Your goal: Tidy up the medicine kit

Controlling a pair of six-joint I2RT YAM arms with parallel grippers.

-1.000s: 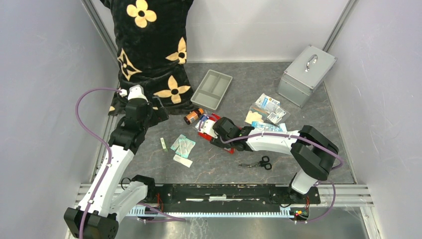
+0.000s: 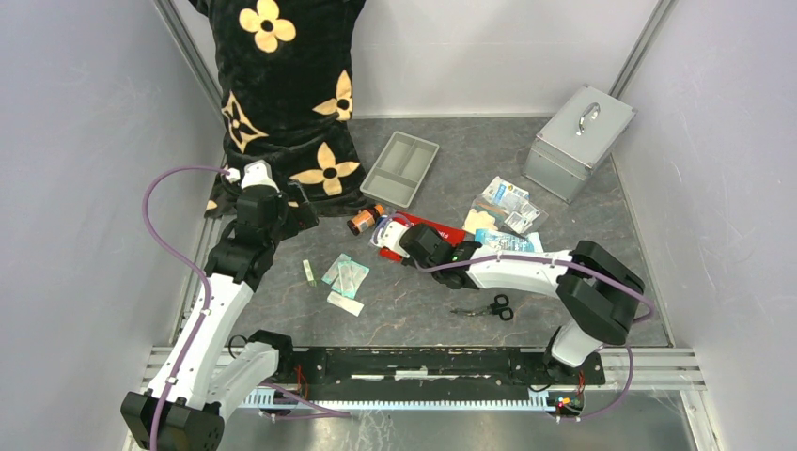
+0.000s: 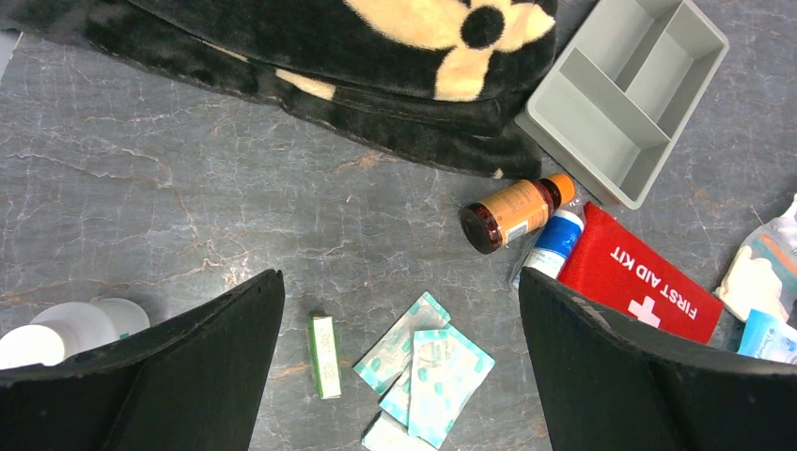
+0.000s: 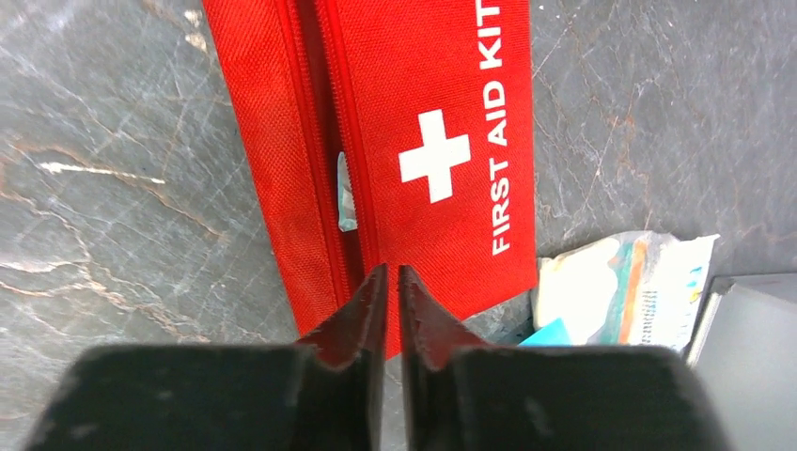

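The red first aid pouch (image 2: 440, 227) lies near the middle, partly under the right arm in the top view. In the right wrist view its printed flap (image 4: 451, 113) faces up, and a pale packet edge (image 4: 347, 202) shows in the gap beside its zip. My right gripper is over the pouch's lower end, its fingertips slightly apart with only red fabric visible behind the narrow gap. To the left, my left gripper stands wide open above the table, empty. Loose sachets (image 3: 442, 376) and a small green-and-white box (image 3: 325, 357) lie below it.
A brown bottle (image 2: 363, 221), a blue-and-white bottle (image 3: 554, 242) and a grey divided tray (image 2: 383, 194) are behind the pouch. Bagged supplies (image 2: 512, 202) and a metal case (image 2: 578, 141) stand right. Scissors (image 2: 498, 307) lie in front; a white container (image 3: 80, 331) is far left.
The right gripper has risen slightly and shifted a little toward the back. More red pouch now shows behind the gripper, and the bit of red seen in front of it a second ago no longer shows. The left arm is still.
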